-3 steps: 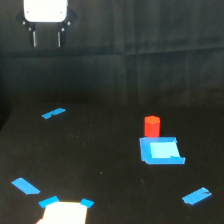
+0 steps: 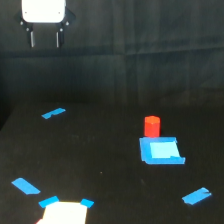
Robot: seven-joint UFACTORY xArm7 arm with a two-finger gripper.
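Observation:
At the top left of the camera view hangs my gripper (image 2: 46, 43), under a white body (image 2: 43, 12). Its two thin fingers stand well apart with nothing between them. Far below and to the right, a small red block (image 2: 152, 126) stands upright on the black surface. Just in front of the block lies a pale square (image 2: 163, 150) framed with blue tape. Gripper and block are far apart in the view.
Blue tape strips lie at the left (image 2: 25, 186), upper left (image 2: 54, 113) and lower right (image 2: 196, 196). A bright white object (image 2: 65, 213), cut off by the bottom edge, has blue tape beside it. Between these the dark surface is bare.
My gripper has shifted slightly to the left. The red block, the taped square and the tape strips look unmoved.

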